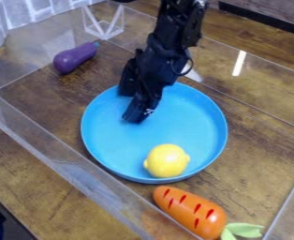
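Observation:
My black gripper [139, 89] hangs over the back left of a blue plate [112, 128], open, its dark fingers low near the plate's surface; whether anything lies between them is hard to make out. A yellow lemon-like object [166, 159] rests on the front of the plate.
A purple eggplant [77, 55] lies at the back left on the wooden table [250, 112]. An orange carrot [191, 210] with a green top lies at the front right. Clear plastic walls run along the left and right edges. The table right of the plate is bare.

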